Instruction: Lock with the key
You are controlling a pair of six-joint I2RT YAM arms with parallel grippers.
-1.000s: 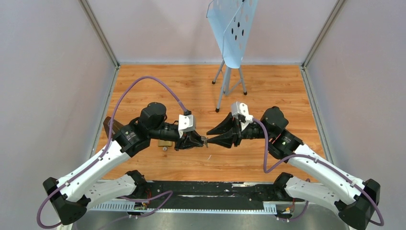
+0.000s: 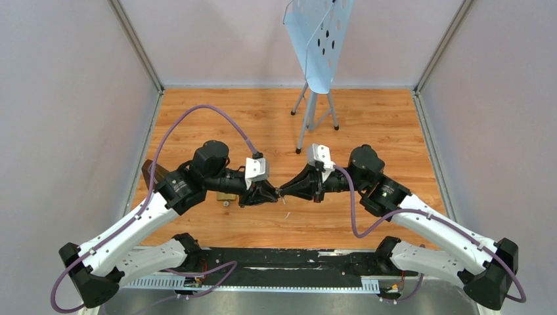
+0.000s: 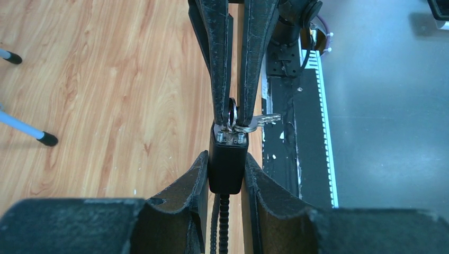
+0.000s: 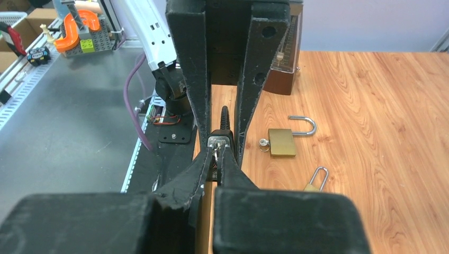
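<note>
My two grippers meet at mid-table in the top view. My left gripper point(image 2: 274, 195) is shut on a black key fob point(image 3: 227, 164), with a metal ring and silver key point(image 3: 269, 118) at its top. My right gripper point(image 2: 284, 191) has its fingertips at that ring and key; it looks shut or nearly so, and what is between the tips is unclear. In the right wrist view an open brass padlock point(image 4: 281, 142) lies on the wooden table, with a second padlock point(image 4: 312, 188) lower down, partly hidden.
A light blue perforated stand point(image 2: 322, 46) is at the back. A brown box point(image 4: 279, 79) stands behind the padlocks in the right wrist view. The wooden table point(image 2: 374, 118) is largely clear around the arms.
My right gripper has moved left to the key and its fingers have closed from a wider spread. My left gripper has stayed in place.
</note>
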